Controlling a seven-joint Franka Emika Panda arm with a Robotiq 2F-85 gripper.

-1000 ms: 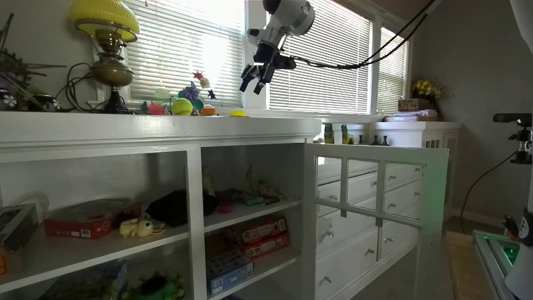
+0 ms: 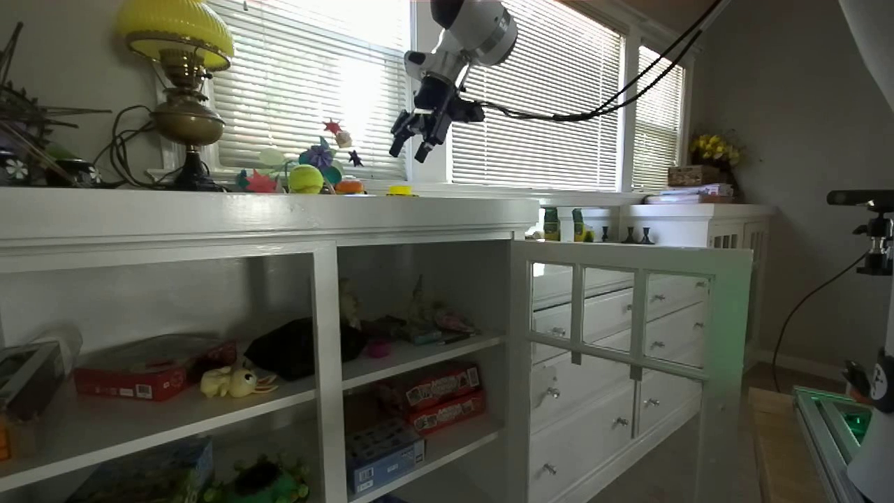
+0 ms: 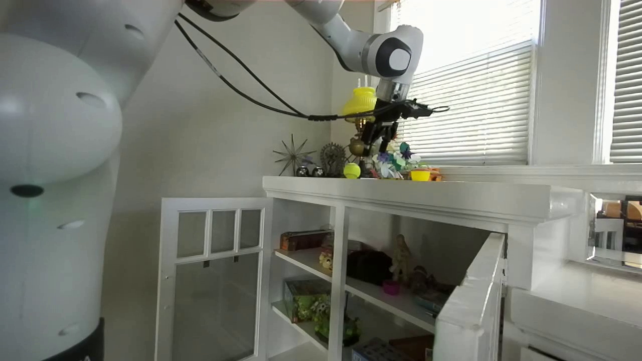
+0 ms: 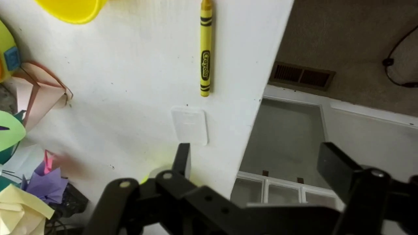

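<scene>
Above the white cabinet top [image 2: 276, 209] hangs my gripper [image 2: 408, 155], open and empty. In the wrist view its two black fingers [image 4: 182, 160] stand wide apart, one over the cabinet top and the other past its front edge. A yellow crayon [image 4: 205, 58] lies on the top near that edge. Beside it is a flat translucent piece [image 4: 190, 125]. A yellow cup [image 4: 76, 9] shows partly at the upper left. In exterior view 2 a tennis ball [image 3: 352, 171] rests on the cabinet top; in the wrist view it is mostly hidden behind a finger.
Folded paper flowers [image 4: 45, 186] crowd the back of the top. A yellow-shaded lamp [image 2: 180, 92] stands left in exterior view 1. Below, a cabinet door [image 2: 633, 335] stands open, and the shelves [image 2: 452, 348] hold boxes and toys. Bare surface surrounds the crayon.
In exterior view 1 my gripper has shifted a little left and slightly lower. The objects on the cabinet top have not moved.
</scene>
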